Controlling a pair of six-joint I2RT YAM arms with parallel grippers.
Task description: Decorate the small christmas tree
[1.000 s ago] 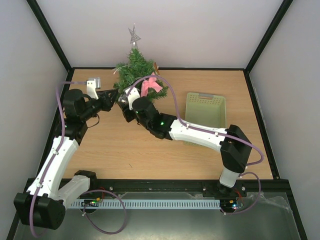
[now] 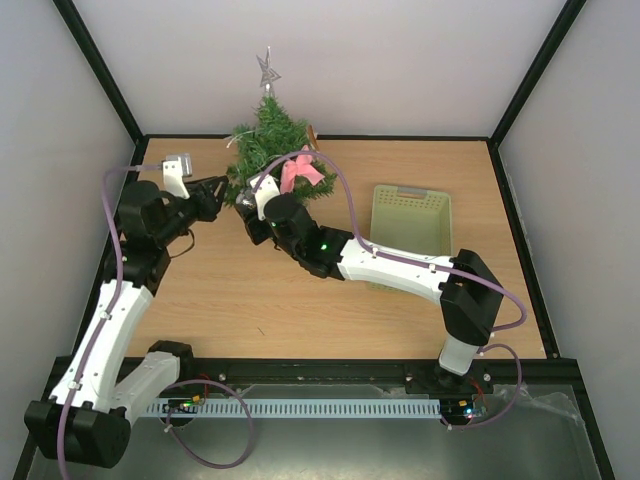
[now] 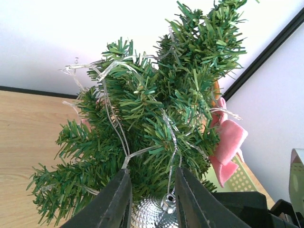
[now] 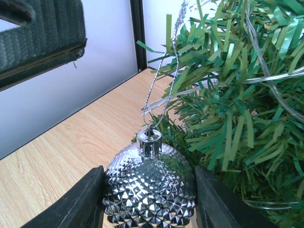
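The small tree [image 2: 270, 135] stands at the back, with a silver star [image 2: 267, 70] on top and a pink bow [image 2: 301, 170]. My right gripper is shut on a silver faceted bauble [image 4: 147, 168] at the tree's left front; its silver string loop rises among the branches, its far end's hold unclear. My left gripper is part open beside the tree, its fingers apart in front of the bauble and string, holding nothing that shows. Clear light wires lie on the branches [image 3: 118, 118].
A light green basket [image 2: 410, 215] sits on the right of the wooden table. The table's front middle is clear. The back wall is close behind the tree.
My left arm has drawn slightly to the left, away from the tree, since about a second ago. The right arm holds still with the bauble.
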